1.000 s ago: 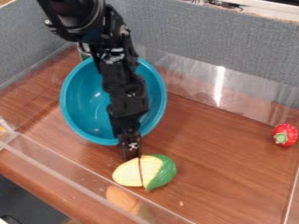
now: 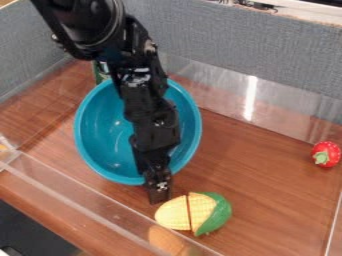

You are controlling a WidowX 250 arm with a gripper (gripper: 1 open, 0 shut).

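My black gripper (image 2: 158,190) hangs down over the front edge of a teal bowl (image 2: 96,125), its tip low beside a yellow toy corn (image 2: 181,212) with a green husk, which lies on the wooden floor in front of the bowl. The fingers are small and dark here; they look apart, with nothing clearly between them. The arm hides the middle and back of the bowl.
A red toy strawberry (image 2: 326,153) lies at the right. An orange object (image 2: 168,240) sits at the front behind a clear wall. Grey padded walls (image 2: 254,55) bound the back and left. Bare wood is at the right.
The corn has shifted right and down compared with about a second ago. The gripper has moved slightly down and right, and the bowl appears a little displaced too.
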